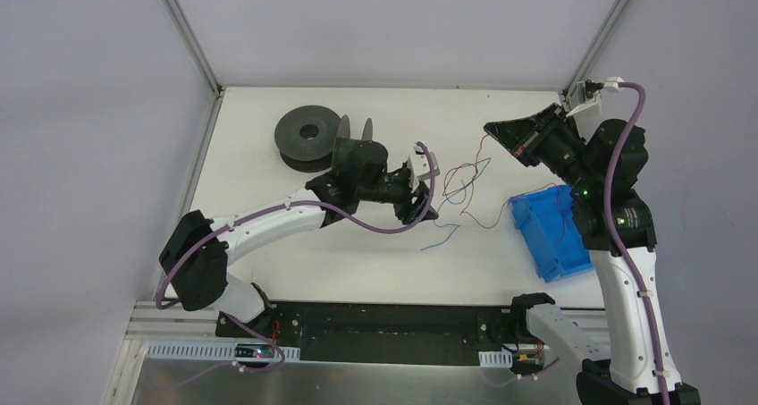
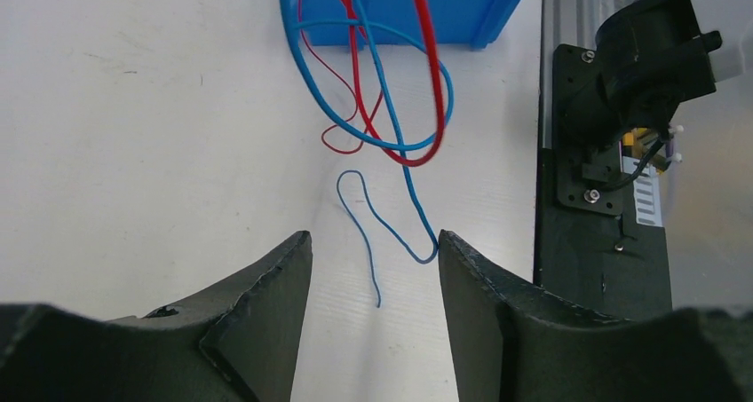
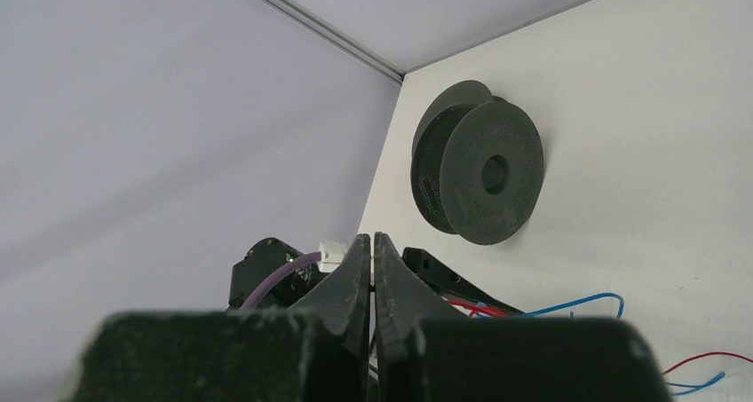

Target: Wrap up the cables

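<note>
Red and blue cables (image 1: 465,183) lie loosely tangled between the grippers. Their loops rise close to the camera in the left wrist view, where a blue cable (image 2: 414,189) bends near one fingertip. My left gripper is open, its fingers to either side of a blue strand without gripping it. The right gripper (image 1: 489,132) is shut, and a red strand runs up to its tips. Close up, its shut tips (image 3: 373,235) hide the grip itself. One grey spool (image 1: 308,135) lies flat; another spool (image 3: 493,173) stands on edge, partly behind the left arm from above.
A blue bin (image 1: 547,231) stands at the right, partly under the right arm, with a red strand reaching into it. The table's front middle and back middle are clear. Walls bound the back and sides.
</note>
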